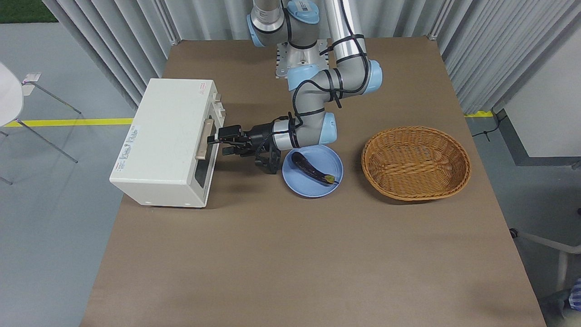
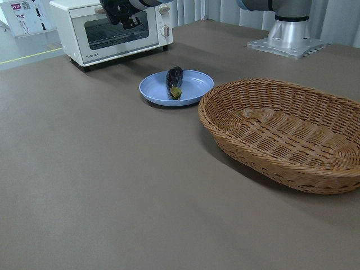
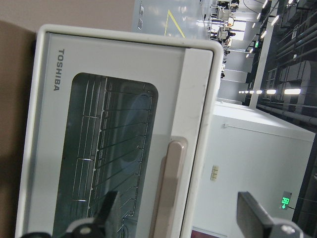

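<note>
The white toaster oven (image 1: 160, 136) stands at the left of the table with its glass door closed. In the wrist view its door handle (image 3: 168, 188) lies between the two spread fingers of my gripper, which is open. In the front view my gripper (image 1: 218, 141) is at the oven front, beside the handle (image 1: 204, 139); contact cannot be told. A dark eggplant (image 1: 309, 168) lies on a blue plate (image 1: 294, 181) under and just right of the wrist.
A wicker basket (image 1: 415, 163) sits right of the plate. The front of the table (image 1: 310, 256) is clear. The robot base stands at the back.
</note>
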